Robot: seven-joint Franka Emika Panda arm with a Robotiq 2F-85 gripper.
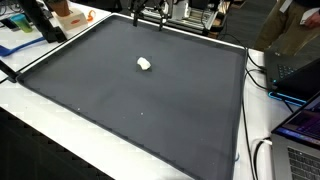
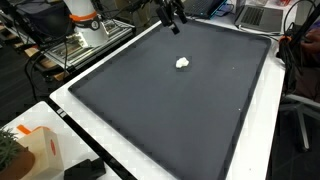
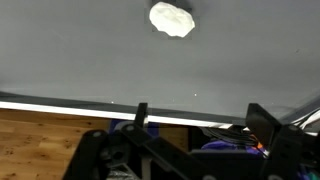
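Note:
A small white lump (image 1: 144,64) lies on the dark grey board (image 1: 150,110), toward its far edge. From above, the wrist view shows the same white lump (image 3: 172,19) near the top, with a dark shadow behind it. My gripper (image 2: 176,24) hovers over the board's far edge, apart from the lump. In the wrist view its two black fingers, one at lower left (image 3: 135,125) and one at lower right, stand wide apart. The gap between them is empty, so the gripper is open. In exterior view 1 the gripper (image 1: 152,22) shows only partly at the top.
Most of the board is bare. Laptops (image 1: 298,155) and cables (image 1: 255,70) stand along one side in exterior view 1. A plant pot (image 2: 14,158) and an orange-and-white box (image 2: 42,147) sit near the lower left of exterior view 2.

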